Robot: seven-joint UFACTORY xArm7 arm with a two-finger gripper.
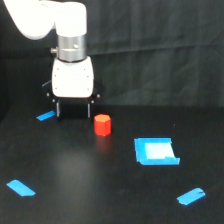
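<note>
A white robot arm reaches down from the top left, its gripper (73, 106) open with two dark fingers above the back left of the dark table and nothing seen between them. To its right and a little nearer the camera stands a small red block (102, 125), apart from the fingers. At the right, a blue-taped rectangle (141, 151) surrounds a white patch (160, 150).
Short blue tape strips lie at the back left (46, 115), front left (20, 188) and front right (192, 195) of the dark table (110, 185). The middle and front are otherwise clear. A dark backdrop stands behind.
</note>
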